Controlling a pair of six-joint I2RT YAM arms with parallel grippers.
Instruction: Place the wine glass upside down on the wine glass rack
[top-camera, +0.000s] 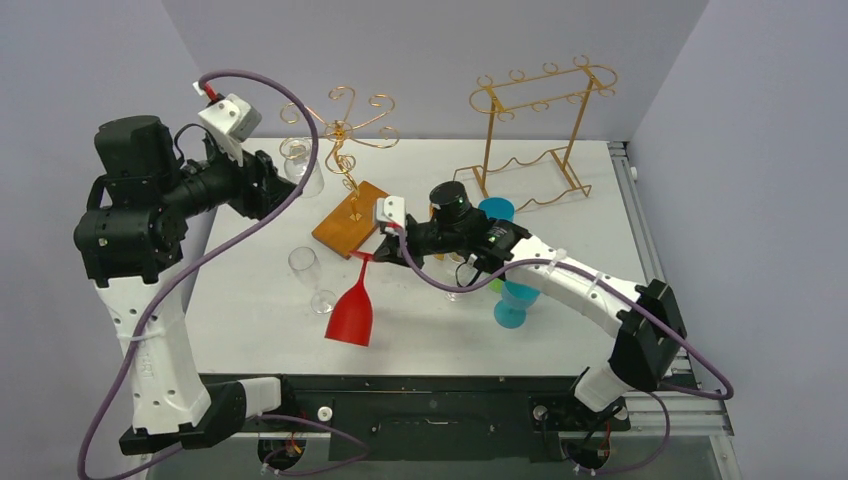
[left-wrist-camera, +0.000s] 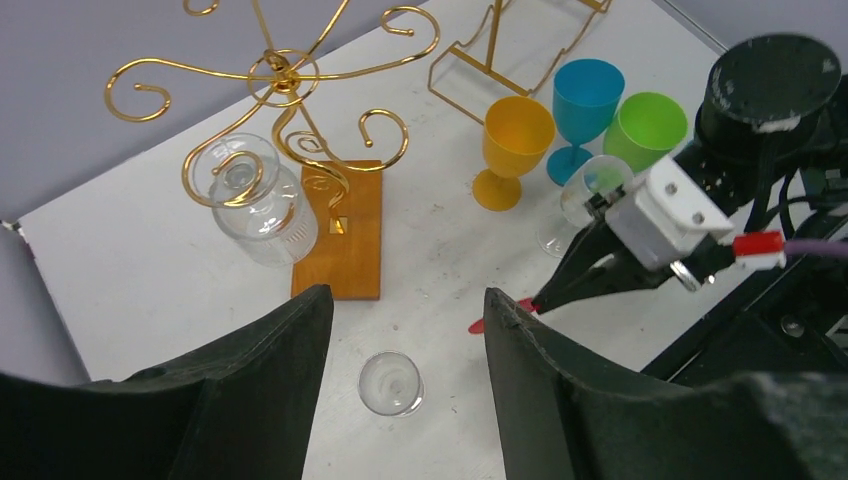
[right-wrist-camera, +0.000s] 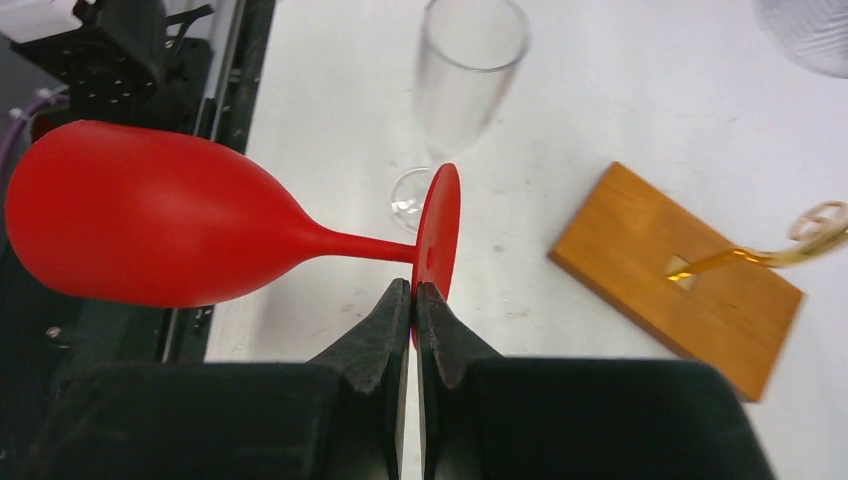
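Note:
A red wine glass (top-camera: 352, 312) hangs over the table in the top view, its foot up and its bowl down. My right gripper (top-camera: 371, 257) is shut on the edge of its foot; in the right wrist view the red foot (right-wrist-camera: 438, 225) stands pinched between the fingertips. The gold rack (top-camera: 342, 128) with curled arms rises from a wooden base (top-camera: 352, 220), just behind the red glass. A clear glass (left-wrist-camera: 255, 205) hangs upside down on one arm of it. My left gripper is open, nothing between its fingers, raised at the left near the rack.
A clear glass (top-camera: 304, 265) stands on the table left of the red one. Yellow (left-wrist-camera: 518, 135), blue (left-wrist-camera: 587, 100) and green (left-wrist-camera: 647, 132) glasses stand to the right, partly behind my right arm. A second gold rack (top-camera: 540, 88) is at the back right.

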